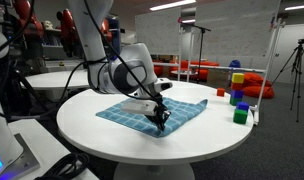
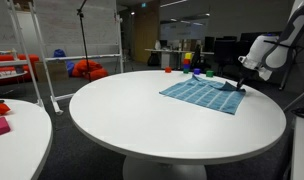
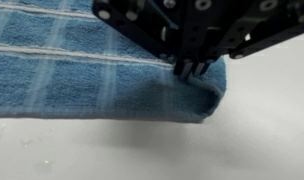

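A blue towel with pale stripes (image 1: 182, 120) lies spread on the round white table, and part of it bulges up in exterior view 2 (image 2: 207, 93). My gripper is down at one corner of the towel (image 3: 82, 75). Its narrow fingers are shut, with a pinch of the cloth at their tips. Beside them the towel's edge curls up into a small fold. From the first exterior view, the gripper (image 1: 162, 125) is at the near edge of the cloth, and the arm hides part of the towel.
Colored blocks stand near the table's far edge, among them a red cube (image 1: 240, 116) and a green cube (image 1: 241, 116). Bare white tabletop (image 2: 132, 105) stretches widely beside the towel. The table's rounded edge runs close to the gripper.
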